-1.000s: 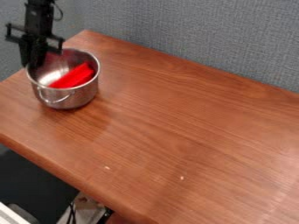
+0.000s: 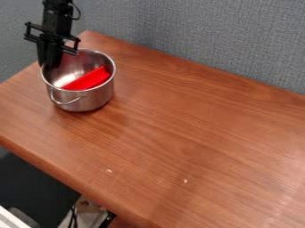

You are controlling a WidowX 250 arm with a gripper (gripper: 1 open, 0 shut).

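Note:
A steel pot (image 2: 81, 98) with a wire handle stands at the left end of the wooden table, a red object (image 2: 89, 78) lying inside it. My black gripper (image 2: 50, 62) is at the pot's left rear rim, its fingertips low at or just inside the rim and partly hard to make out. Whether it holds the rim or is shut on nothing does not show clearly.
The table (image 2: 191, 142) is clear to the right and front of the pot. A grey padded wall (image 2: 215, 44) runs behind it. Dark floor lies beyond the table's near left edge.
The pot has shifted slightly right in the view, and my gripper has moved along with it.

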